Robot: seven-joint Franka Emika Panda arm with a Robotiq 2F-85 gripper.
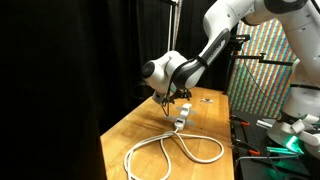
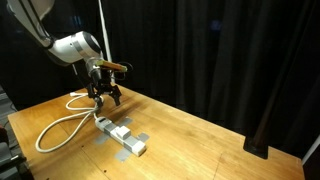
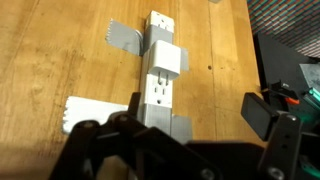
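A white power strip (image 2: pixel 122 134) lies on the wooden table, fixed down by grey tape (image 3: pixel 126 38). A raised white block (image 3: pixel 165 60) sits on the strip in the wrist view; whether it is a plug or part of the strip I cannot tell. My gripper is open above the strip's near end, its two black fingers (image 3: pixel 260 116) wide apart and nothing visible between them. From the side, the gripper (image 1: pixel 174 98) hangs clear of the strip (image 1: pixel 183 116).
A white cable (image 1: pixel 150 142) loops across the table's near part. A white piece (image 3: pixel 92 112) lies left of the strip. The table's right side (image 2: pixel 220 150) is bare, with black curtains (image 2: pixel 220 60) behind.
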